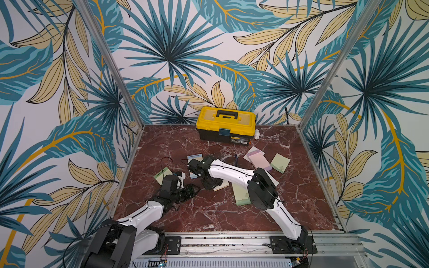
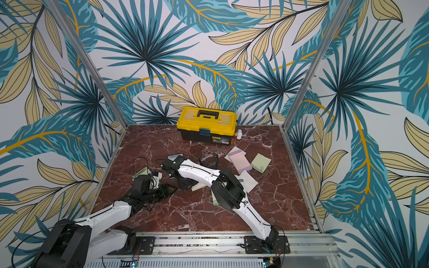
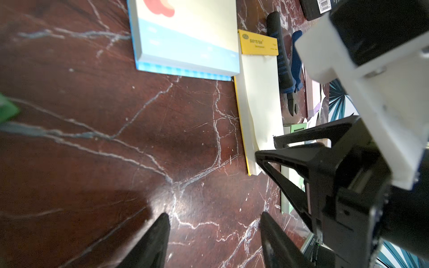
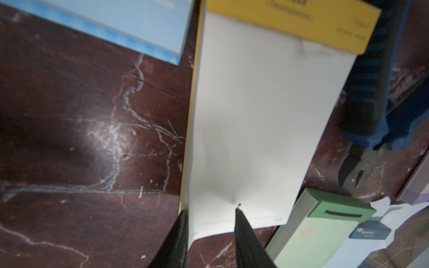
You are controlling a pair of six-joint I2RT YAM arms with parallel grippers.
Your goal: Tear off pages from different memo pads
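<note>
In the middle of the table a long white memo pad with a yellow top strip [image 4: 268,116] lies beside a blue-bordered pad [image 3: 185,35]. My right gripper is over the white pad's bottom end, part open, fingertips at its left edge and on or just over the sheet; whether paper is between them is unclear. My left gripper hangs open over bare marble, left of and nearer than that pad. Green pads [image 4: 321,236] and pink pads [image 1: 259,158] lie to the right, with loose white sheets.
Pliers [image 4: 364,134] lie right of the white pad. A yellow-lidded toolbox [image 1: 225,125] with a small white bottle [image 2: 239,134] beside it stands at the back. The right arm stretches across the middle; front and back-left marble are mostly bare.
</note>
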